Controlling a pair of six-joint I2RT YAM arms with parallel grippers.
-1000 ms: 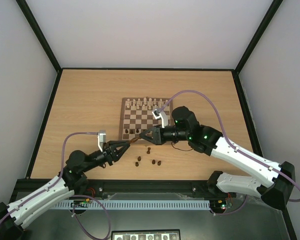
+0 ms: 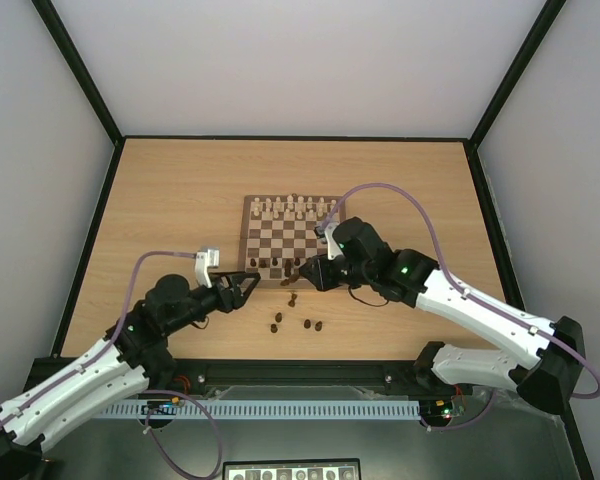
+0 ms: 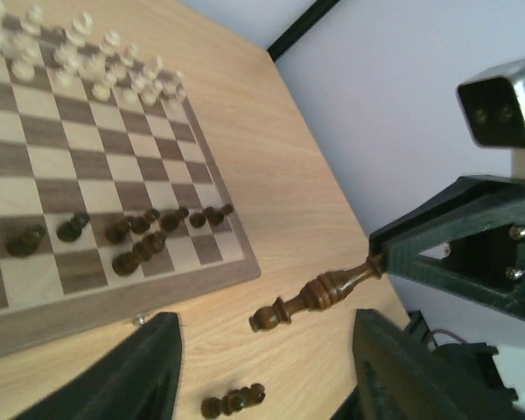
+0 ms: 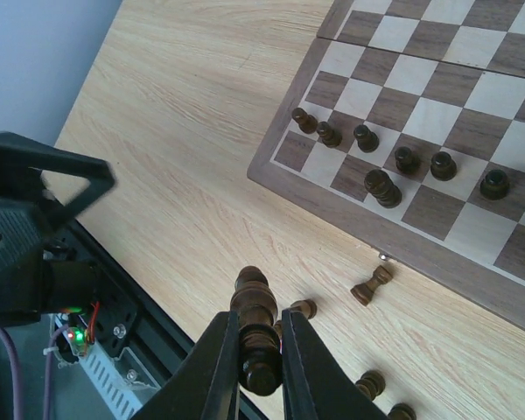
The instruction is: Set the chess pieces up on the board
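Note:
A dark brown chess piece (image 3: 324,293) sticks out from my right gripper, which is shut on one end of it. In the right wrist view this piece (image 4: 255,315) points away from the camera, out past the fingertips. My left gripper stands open, its two fingers apart with nothing between them, a short gap from the piece's free end. The chessboard (image 2: 243,240) bears white pieces (image 3: 70,52) along its far side. Several dark pieces (image 4: 407,160) stand in a row near its close edge, with one taller dark piece (image 4: 383,188) behind them on the edge row.
Loose dark pieces lie on the wood between board and robot, one (image 4: 371,285) beside a metal clasp (image 4: 384,256) and another (image 3: 233,401) below the grippers. The board's middle squares are empty. Bare table (image 2: 410,190) lies to the right.
A second ago both grippers met at the dark piece. The left gripper has since opened, and the right has drawn away to the right with the piece.

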